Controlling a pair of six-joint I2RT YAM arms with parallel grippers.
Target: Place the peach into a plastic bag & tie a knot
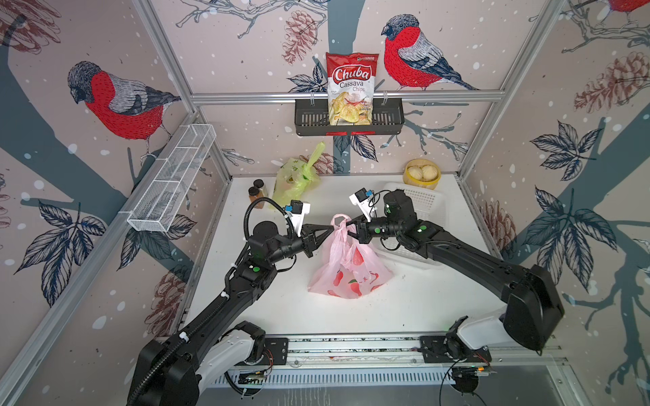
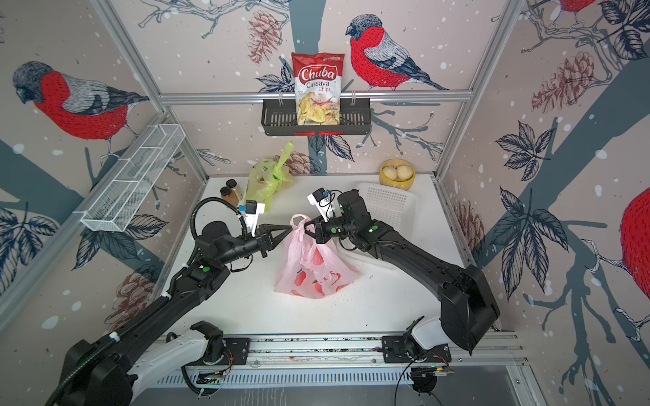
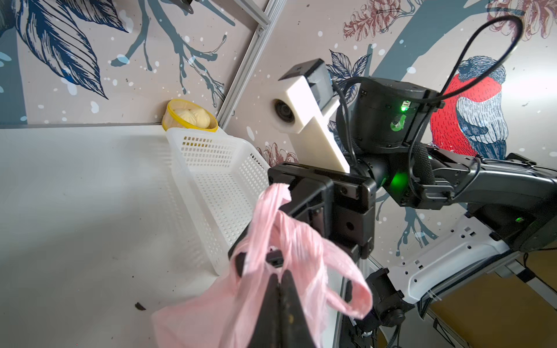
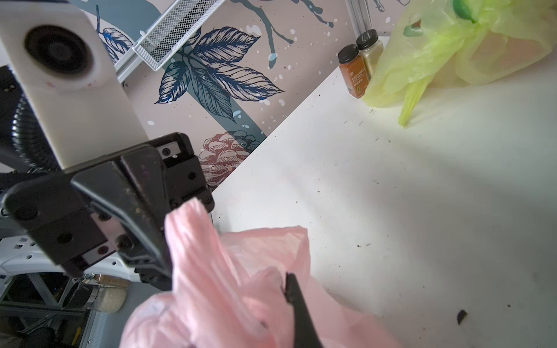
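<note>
A pink plastic bag (image 1: 352, 270) with red fruit prints stands on the white table, its top gathered upward between my grippers. No peach can be made out; the film hides what is inside. My left gripper (image 1: 331, 228) is shut at the left side of the gathered top; in the left wrist view its fingers (image 3: 282, 313) lie together in front of the pink film, with none clearly between them. From the right, my right gripper (image 1: 351, 228) reaches the same top, also shut. Pink film wraps around its fingers (image 4: 298, 307) and partly covers them, so any grip is hidden.
Behind the right arm lies a white perforated basket (image 2: 389, 203), with a yellow bowl of round items (image 2: 396, 174) beyond. A tied yellow-green bag (image 1: 294, 179) and two small jars (image 4: 356, 66) occupy the back left. The front of the table is clear.
</note>
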